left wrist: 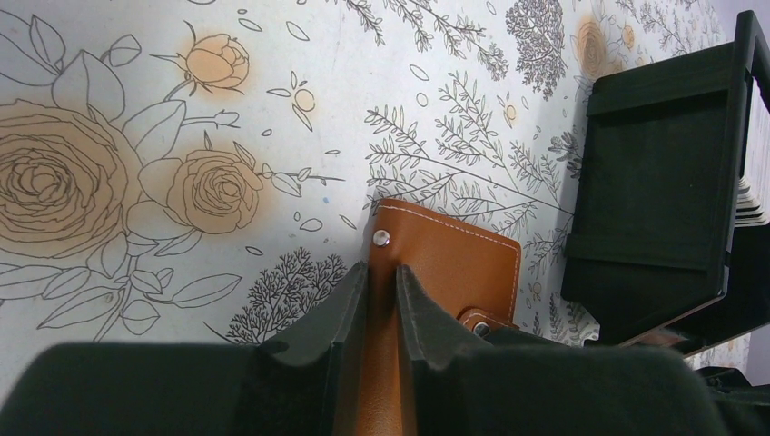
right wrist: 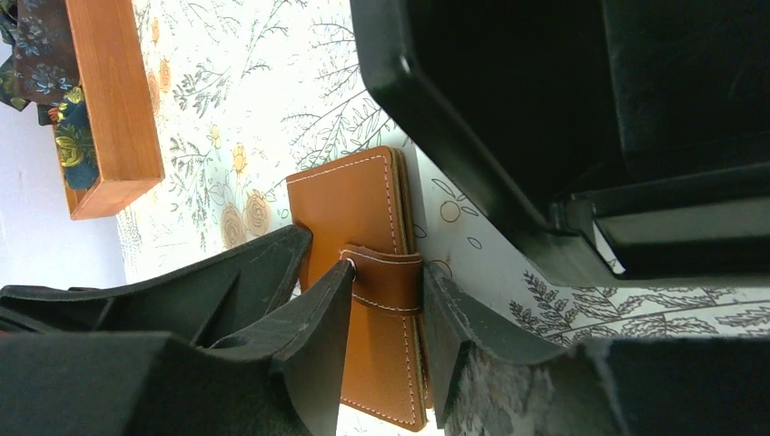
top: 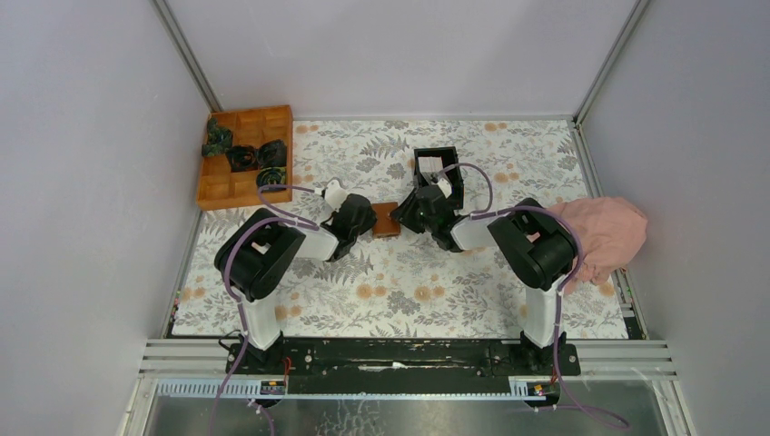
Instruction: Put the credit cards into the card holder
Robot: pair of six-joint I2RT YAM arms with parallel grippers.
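A brown leather card holder point(top: 385, 227) lies at the table's middle between both grippers. My left gripper is shut on its left edge, beside a silver snap point(left wrist: 381, 238). At the holder's other side my right gripper has its fingertips around the strap point(right wrist: 381, 291) and snap; the gripper is partly open, with the strap between its fingers. A black case point(top: 438, 159) stands just behind the right gripper, with a stack of pale card-like pieces point(left wrist: 747, 202) glimpsed at its far side in the left wrist view.
A wooden compartment box point(top: 218, 191) with dark cloth items stands at the back left. A pink cloth point(top: 608, 236) lies at the right. The front and back middle of the table are fairly clear.
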